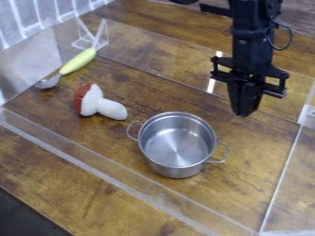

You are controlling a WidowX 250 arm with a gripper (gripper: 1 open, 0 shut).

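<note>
The black arm comes down from the top right, and its gripper [246, 97] hangs over the table at the right, above and to the right of a steel pot [175, 145] with two handles. Whether its fingers are open or shut is hard to make out; no held object shows. A white object with a red part [105, 106] lies on the left side of the table.
A metal utensil [48, 82] with a yellow-green handle lies at the far left. Clear panels border the wooden table [87, 166]. Bare wood surrounds the pot and lies below the gripper.
</note>
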